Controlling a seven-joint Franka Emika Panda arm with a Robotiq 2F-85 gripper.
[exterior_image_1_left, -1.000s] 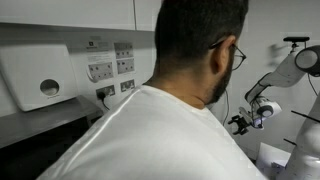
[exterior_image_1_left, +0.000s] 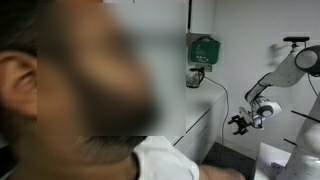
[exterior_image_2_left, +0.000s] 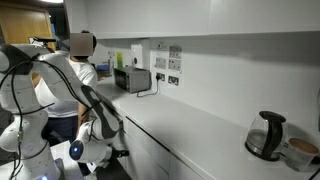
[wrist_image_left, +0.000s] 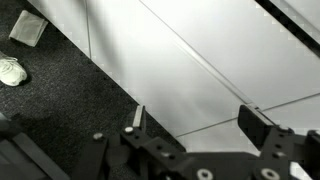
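My gripper stands open, with nothing between its fingers in the wrist view. Beyond it are white cabinet fronts (wrist_image_left: 190, 75) and dark carpet (wrist_image_left: 75, 100). In exterior view 1 the gripper (exterior_image_1_left: 240, 125) hangs low at the right, below counter height. Exterior view 2 has the arm (exterior_image_2_left: 85, 110) at the lower left, its hand end beside the cabinet fronts. On the right end of the counter sits a glass kettle (exterior_image_2_left: 265, 135) with a dark handle, with another glass vessel (exterior_image_2_left: 299, 153) beside it; both are far from the gripper.
A person (exterior_image_1_left: 150, 160) fills the left of exterior view 1, hiding much of the counter. A microwave (exterior_image_2_left: 132, 80) stands at the counter's far end. The middle of the counter (exterior_image_2_left: 195, 120) is clear. A shoe (wrist_image_left: 12, 70) is on the carpet.
The person has turned and leaned across to the left, close to the camera; the wall sockets are now covered, while the kettle area has come into view. The arm looks unmoved.
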